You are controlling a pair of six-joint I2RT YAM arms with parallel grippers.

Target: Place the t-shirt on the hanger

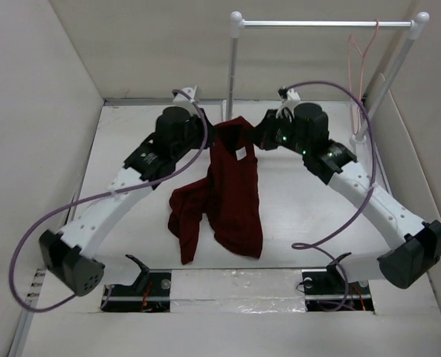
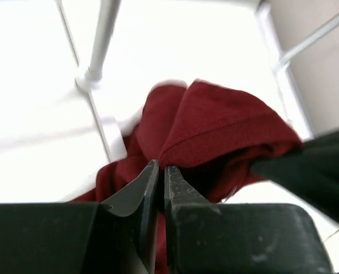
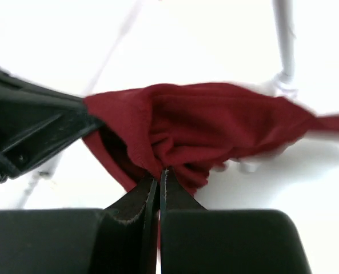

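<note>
The dark red t-shirt (image 1: 231, 201) has its upper end lifted between my two grippers, its lower part lying on the white floor. My left gripper (image 1: 205, 126) is shut on the shirt's fabric, which spreads from its fingertips (image 2: 163, 188) in the left wrist view. My right gripper (image 1: 260, 132) faces it, also shut on the cloth, seen at its fingertips (image 3: 158, 200) in the right wrist view. A pink hanger (image 1: 360, 59) hangs at the right end of the rail.
The white rack's rail (image 1: 317, 24) spans the back right, with posts at both ends. Purple cables loop over both arms. The floor at left and right of the shirt is clear.
</note>
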